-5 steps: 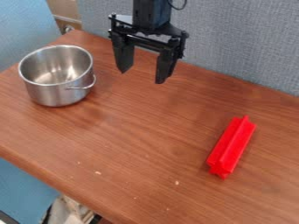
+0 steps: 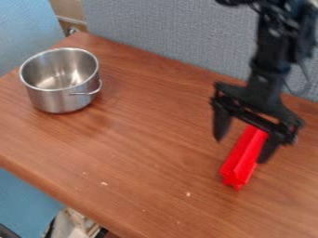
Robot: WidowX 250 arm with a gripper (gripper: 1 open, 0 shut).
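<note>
My gripper hangs open on the right side of the camera view, blurred, over the upper part of a red stick-like object. The object lies lengthwise on the wooden table, its upper end partly behind the gripper. Whether the fingers touch it I cannot tell. A steel pot with side handles stands at the upper left of the table.
The middle and front of the table are bare. A grey padded wall borders the back. Blue surfaces lie beyond the left edge.
My gripper has moved right and down from the back middle of the table to over the red object. The pot and the red object look unmoved.
</note>
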